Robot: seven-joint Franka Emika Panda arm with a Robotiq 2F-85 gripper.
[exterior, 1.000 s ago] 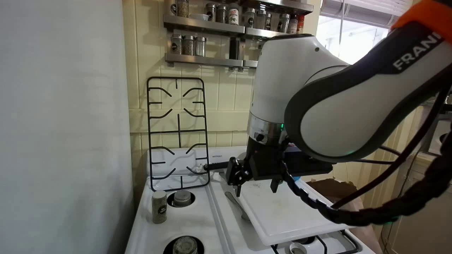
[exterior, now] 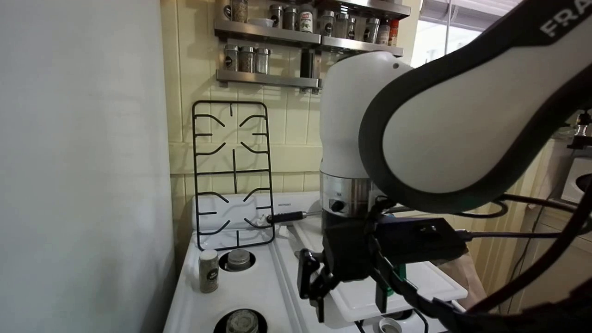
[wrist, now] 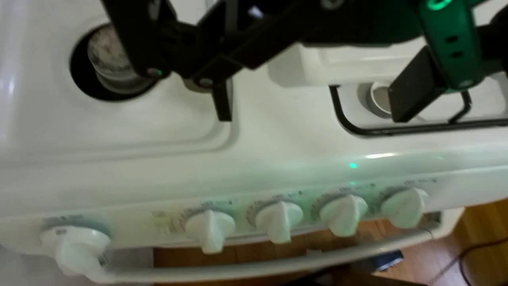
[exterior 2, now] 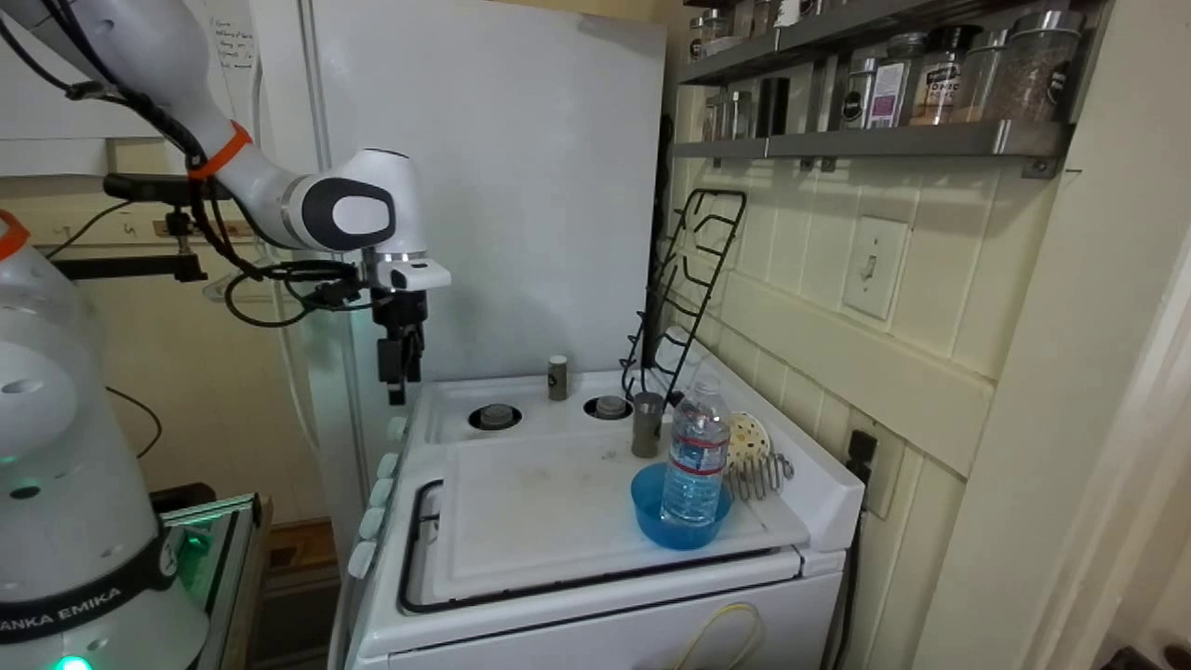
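My gripper stands open over the front of the white stove (wrist: pixel 276 152), its two dark fingers wide apart and nothing between them. Stove and control knobs (wrist: pixel 278 221) show below it in the wrist view. From the side, the gripper (exterior 2: pixel 404 385) hangs near the stove's front left edge, clear of the objects on top. A spice jar (exterior: pixel 208 271) stands upright beside the rear left burner (exterior: pixel 238 260). Farther right, a second jar (exterior 2: pixel 648 426) stands near a clear water bottle (exterior 2: pixel 697 458), which is upright in a blue bowl (exterior 2: pixel 649 515).
A white board (exterior 2: pixel 525 508) covers much of the stove's right half. The black grate (exterior: pixel 233 173) leans against the back wall. Shelves (exterior: pixel 266 32) with several jars hang above; a tall pale panel (exterior: pixel 83 166) bounds the left side. A slotted utensil (exterior 2: pixel 748 439) lies behind the bottle.
The arm has come down and toward the stove's front edge, bringing the gripper lower. The spoon seen a second ago beside the board is now mostly hidden behind the gripper. The jar and grate have not moved.
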